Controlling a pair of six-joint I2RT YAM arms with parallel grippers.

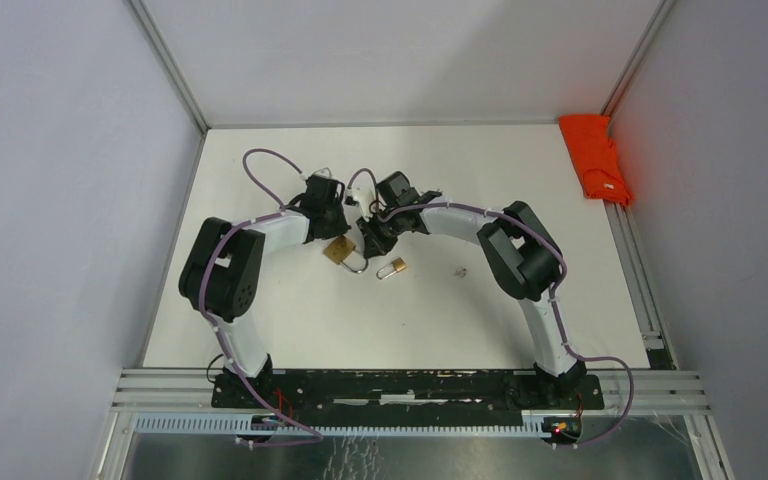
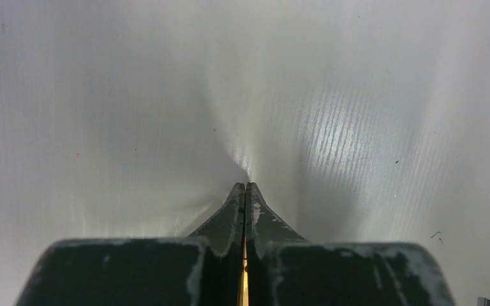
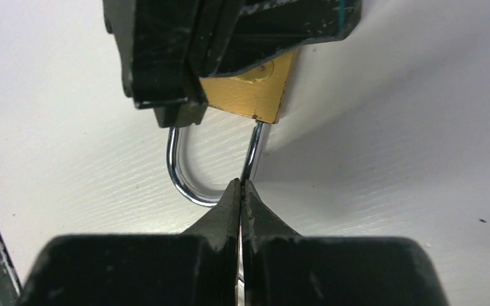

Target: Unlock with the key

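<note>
A large brass padlock lies on the table, its steel shackle toward the lower right in the top view. My left gripper is shut just above the padlock body, a strip of brass visible beneath its fingers. My right gripper is shut at the shackle's bar; whether it pinches it or only touches it is unclear. In the right wrist view my left gripper partly covers the brass body. A smaller padlock lies nearby. I cannot make out a key in the large padlock.
A small metal item, too small to identify, lies to the right. A red cloth bag sits at the back right corner. The front of the white table is clear.
</note>
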